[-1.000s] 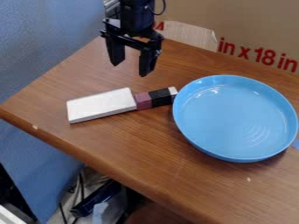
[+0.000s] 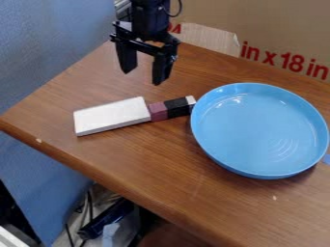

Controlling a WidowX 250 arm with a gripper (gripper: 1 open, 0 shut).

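My black gripper (image 2: pixel 145 62) hangs over the back of the wooden table, fingers spread open with nothing between them. Below it lies a flat white bar (image 2: pixel 111 117), with a short dark maroon and black piece (image 2: pixel 169 108) at its right end, tipped in white. A blue round plate (image 2: pixel 258 130) rests on the right, close to that end.
A cardboard sheet (image 2: pixel 279 34) with red print stands behind the table (image 2: pixel 168 174). A blue surface is at the left, with cables and clutter below the near edge. The table's back middle and front are clear.
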